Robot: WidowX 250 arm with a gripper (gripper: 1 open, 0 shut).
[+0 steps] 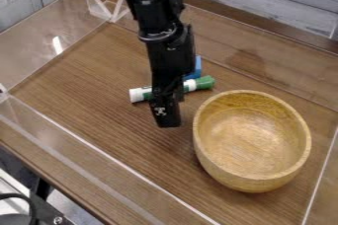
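Observation:
The black gripper [166,111] points down at the middle of the camera view, open, over a light green marker-like item [196,85] with a pale body lying diagonally on the wooden surface. The arm hides part of that item. A small blue object [195,69] lies just behind it, partly hidden by the arm. A tan, empty-looking bowl [251,170] stands to the right of the gripper.
The wooden table [86,106] is clear at the left and in front of the gripper. White edges or walls run along the left and top left, with a black cable at the bottom left.

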